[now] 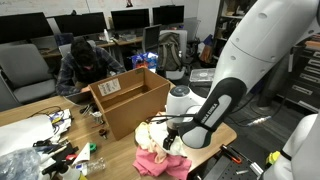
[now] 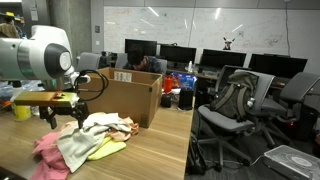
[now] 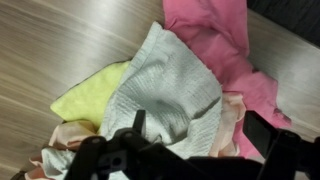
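Note:
A heap of cloths lies on the wooden table: a white cloth (image 3: 165, 85) in the middle, a pink cloth (image 3: 225, 55) along one side, a yellow cloth (image 3: 90, 100) on the other, and a peach cloth (image 3: 228, 125) partly underneath. My gripper is above the white cloth, its two fingers wide apart and cloth visible below the gap. From the side, the white cloth (image 2: 85, 140) bunches up close under the open gripper (image 2: 64, 116). Whether the fingertips touch it, I cannot tell.
A large open cardboard box (image 1: 135, 100) stands behind the cloths. Plastic bags (image 1: 20, 165) and small clutter lie at the table's left in the first exterior view. Bare tabletop (image 2: 165, 150) is free right of the heap in the second. A person (image 1: 85, 65) sits beyond the table.

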